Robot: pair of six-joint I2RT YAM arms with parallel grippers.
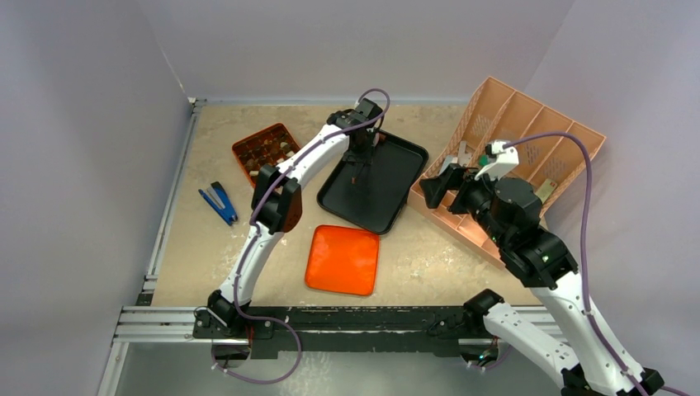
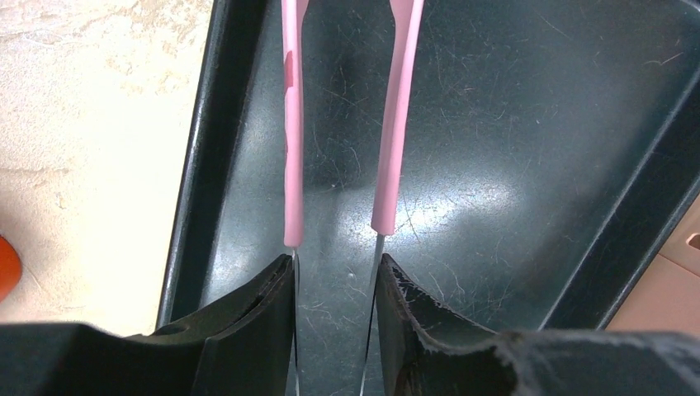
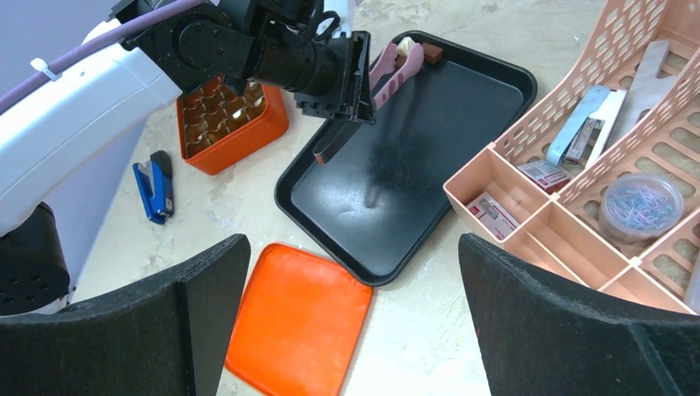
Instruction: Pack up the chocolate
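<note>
Over the black tray (image 1: 367,194), my left gripper is shut on pink-tipped tongs (image 2: 390,165), their two arms apart. In the right wrist view the tongs' tips (image 3: 404,66) are at the tray's far end, with a pale piece between them and a brown chocolate piece (image 3: 432,52) beside them. An orange box (image 1: 266,148) with chocolates in compartments sits left of the tray. My right gripper stands open over the pink organizer's side, nothing between its fingers.
An empty orange tray (image 1: 342,260) lies in front of the black tray. A blue stapler (image 1: 218,203) is at the left. The pink organizer (image 1: 503,124) with stationery fills the right. The front middle of the table is taken up by the orange tray.
</note>
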